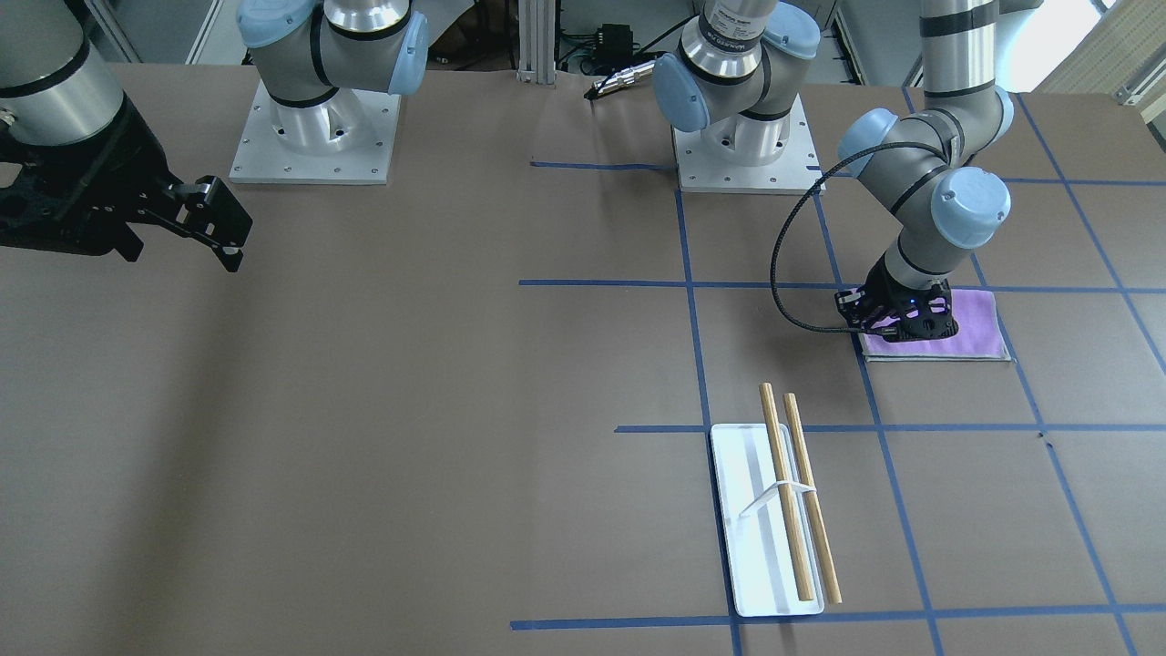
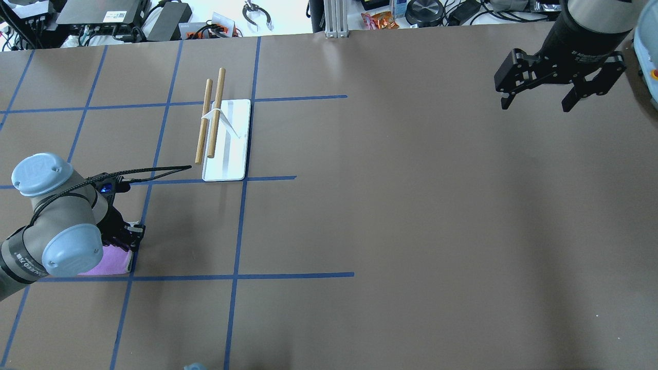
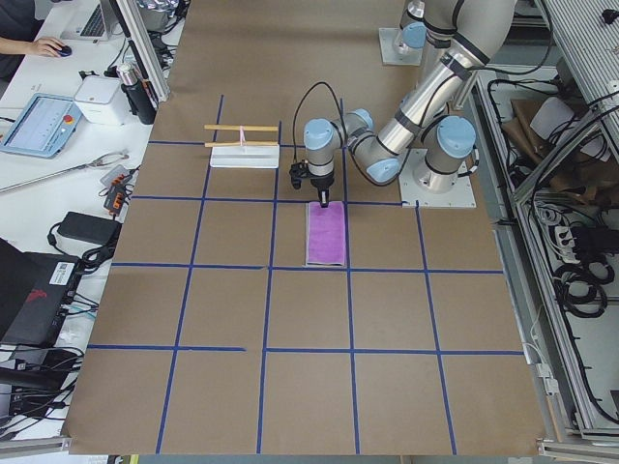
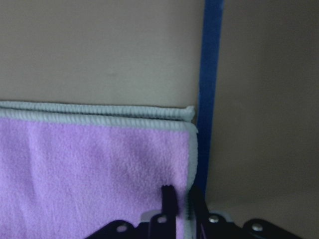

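Observation:
A purple cloth (image 1: pixel 973 333) with a pale grey hem lies folded flat within the taped grid, also seen as a pink rectangle (image 3: pixel 325 242) in the left view. My gripper (image 1: pixel 896 317) is low over its edge. In the wrist view the two black fingertips (image 4: pixel 183 194) sit close together at the cloth's right hemmed edge (image 4: pixel 191 159), a narrow strip of hem between them; whether they pinch it I cannot tell. In the top view my arm hides much of the cloth (image 2: pixel 108 262).
A white tray (image 1: pixel 743 547) with two wooden sticks (image 1: pixel 825 547) on a white holder lies nearby. Another black gripper (image 2: pixel 555 80) hangs at the opposite side, with other arms' bases at the table's edge. The middle of the table is clear.

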